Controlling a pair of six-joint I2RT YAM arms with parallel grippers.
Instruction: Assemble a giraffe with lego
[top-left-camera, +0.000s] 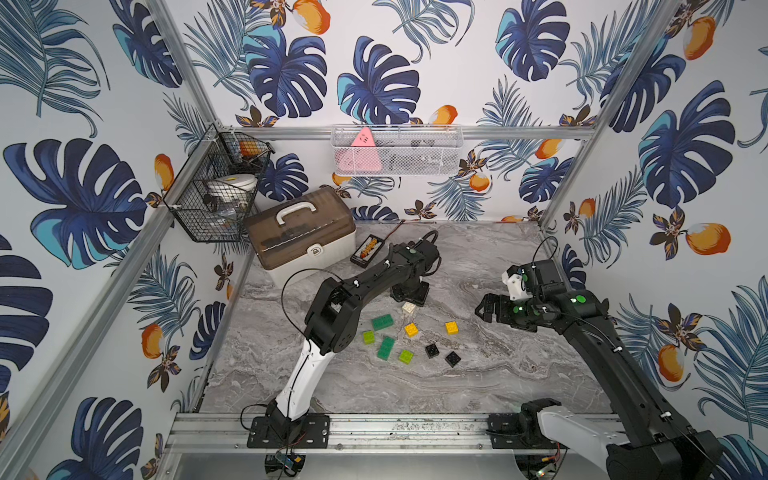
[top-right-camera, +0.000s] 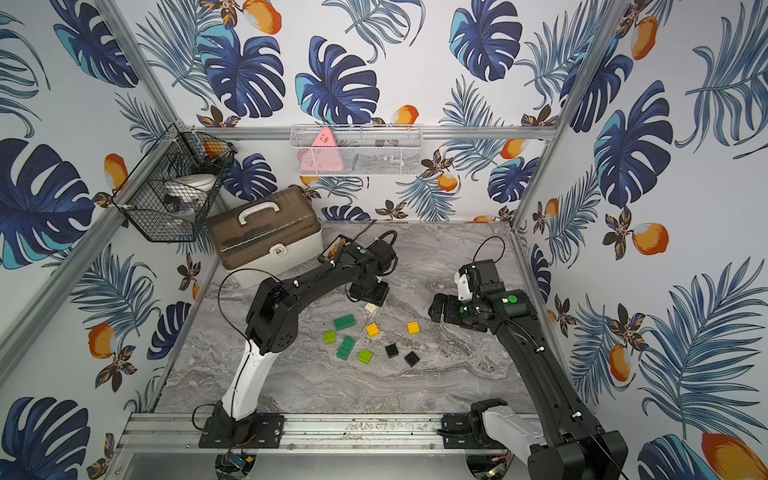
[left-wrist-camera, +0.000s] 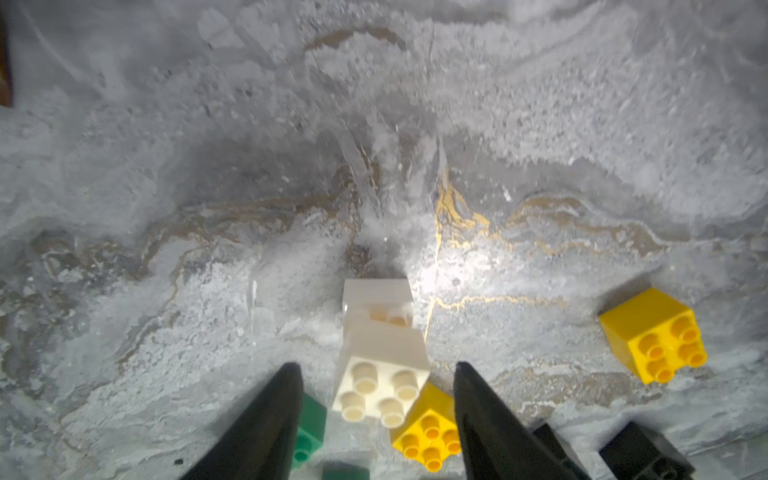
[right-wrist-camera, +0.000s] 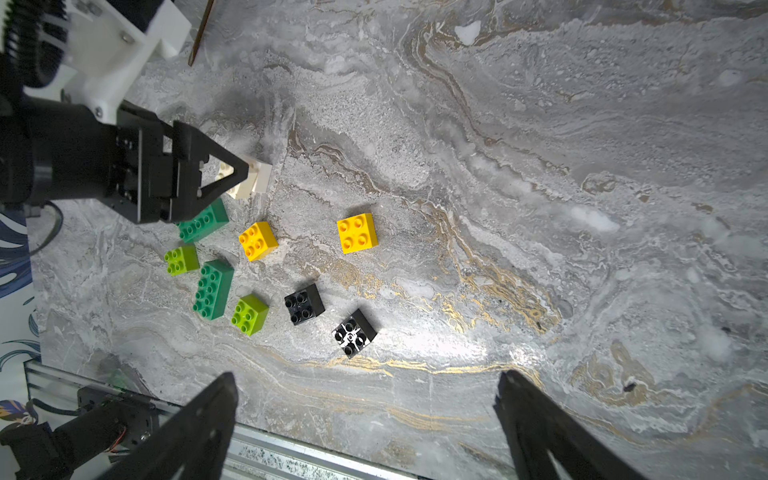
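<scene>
White bricks (left-wrist-camera: 380, 356), one seemingly set back on another, appear between the fingers of my left gripper in the left wrist view. That gripper is open, with gaps on both sides of the white bricks. From the right wrist view, its dark fingertips partly cover the white bricks (right-wrist-camera: 257, 177). Loose around them lie two yellow bricks (right-wrist-camera: 357, 233), two long green bricks (right-wrist-camera: 213, 289), two lime bricks (right-wrist-camera: 249, 315) and two black bricks (right-wrist-camera: 304, 304), one catching glare. My right gripper is open and empty, off to the right above the table.
A brown-lidded toolbox (top-left-camera: 301, 232) and a small dark box (top-left-camera: 367, 250) stand at the back left. Black wire basket (top-left-camera: 220, 188) and white mesh basket (top-left-camera: 397, 152) hang on the walls. Bare table (top-left-camera: 480, 248) lies between the arms and toward the back.
</scene>
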